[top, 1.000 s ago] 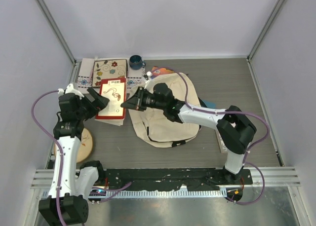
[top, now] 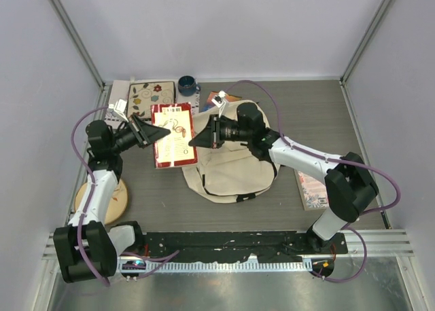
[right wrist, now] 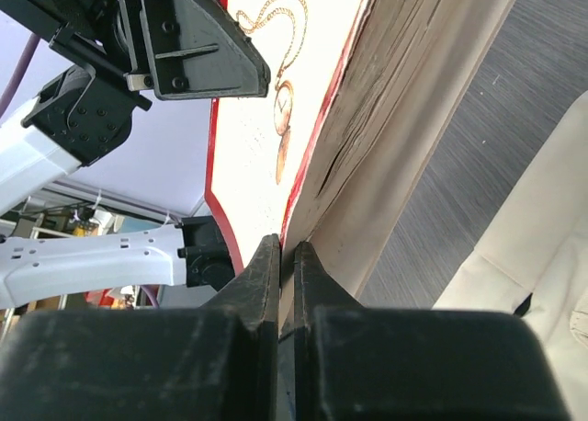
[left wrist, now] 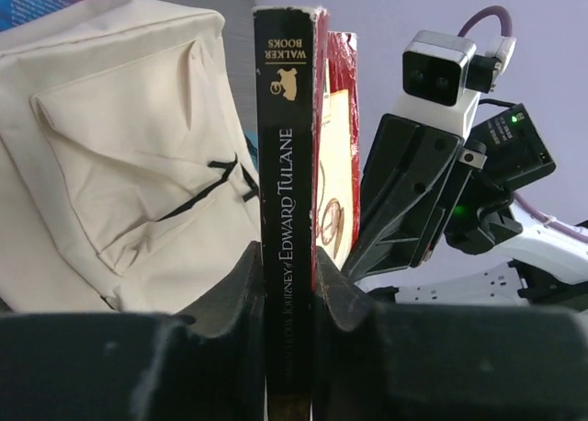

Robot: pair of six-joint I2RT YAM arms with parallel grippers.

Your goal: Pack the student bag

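Note:
Held up off the table is a red-edged book (top: 174, 136) with a cream back cover, and both my grippers are shut on it. My left gripper (top: 162, 136) pinches it at the spine; in the left wrist view the black spine (left wrist: 287, 191) reads "Edward Tulane". On the opposite side my right gripper (top: 196, 144) grips the book; the right wrist view shows the page edges (right wrist: 367, 81) and one cover standing slightly apart from them. The cream bag (top: 234, 172) lies on the table, partly beneath the right arm and just right of the book.
At the back left are a flower-patterned case (top: 151, 96) and a dark blue mug (top: 187, 85). A round wooden plate (top: 117, 202) sits at the left, behind the left arm. Another book (top: 312, 191) lies at the right. Bare table (top: 309, 111) shows at the back right.
Both arms have carried the book rightward, from left of the bag to over its left edge. The left gripper has moved right and up over the last second; its grip meets the book. The bag has stayed in place.

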